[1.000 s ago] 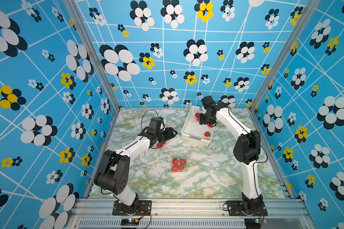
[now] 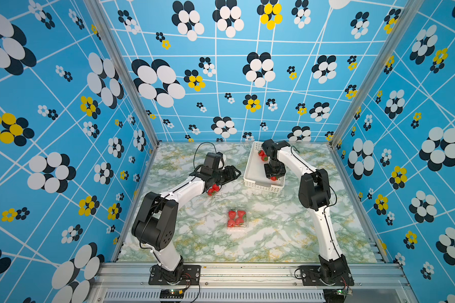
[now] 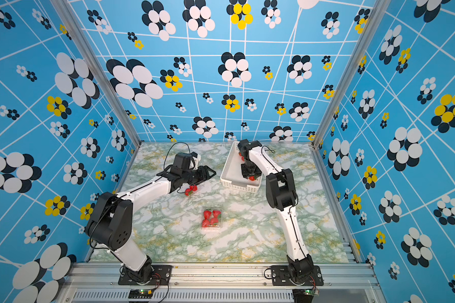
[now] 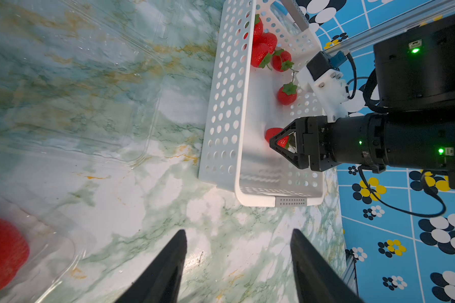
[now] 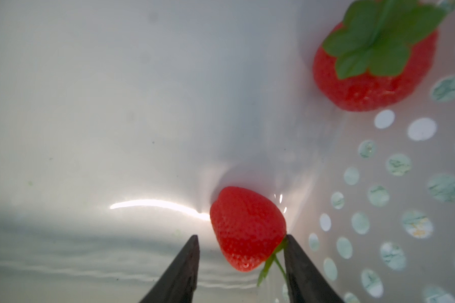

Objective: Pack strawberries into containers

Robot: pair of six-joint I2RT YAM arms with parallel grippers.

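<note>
The white perforated basket [image 2: 252, 179] holds several strawberries. Inside it, my right gripper is part open around a strawberry [image 5: 245, 222] near the front; whether its fingers touch it is unclear. A second strawberry [image 5: 374, 80] lies beside it. My left gripper stands open over the table left of the basket, empty between its fingers. Below the left arm, red strawberries [image 2: 213, 190] are partly hidden. A clear box [image 2: 236, 218] with several strawberries sits at front centre.
Clear plastic appears left of the basket in the left wrist view, with a strawberry at the lower left. The marble table [image 2: 308, 232] has free room at the front. Patterned walls enclose the back and sides.
My right gripper has moved down and toward the front of the basket, over the strawberry there. The left gripper has moved slightly toward the back and right. The basket has shifted slightly right.
</note>
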